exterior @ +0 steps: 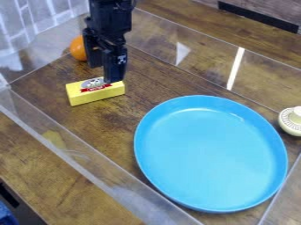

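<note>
My black gripper [104, 61] hangs open at the upper left, its fingers just above a yellow box [88, 95] with a red and white label, which lies on the wooden floor of the clear-walled enclosure. Whether the fingertips touch the box is hard to tell. An orange round object [77, 47] sits behind the gripper, partly hidden by it.
A large blue plate [209, 154] fills the lower right. A white round object [294, 121] is at the right edge. Clear walls border the area; bare wood lies at the lower left and upper middle.
</note>
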